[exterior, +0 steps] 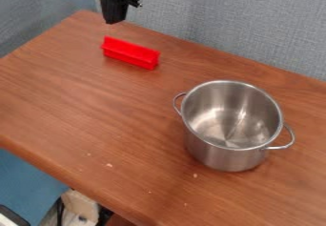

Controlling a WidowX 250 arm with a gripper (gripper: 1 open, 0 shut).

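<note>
My black gripper (113, 12) hangs at the top left of the camera view, above the back edge of the table, shut, with nothing visible between its fingers. A red bar-shaped object (130, 52) lies on the wooden table a little below and right of it, apart from it. A steel pot (232, 123) with two side handles stands at the right; its inside looks empty.
The wooden table (105, 134) is otherwise clear across the middle and left. A grey textured wall (242, 25) runs behind it. Past the front left edge are a blue surface and some small unclear items at the bottom.
</note>
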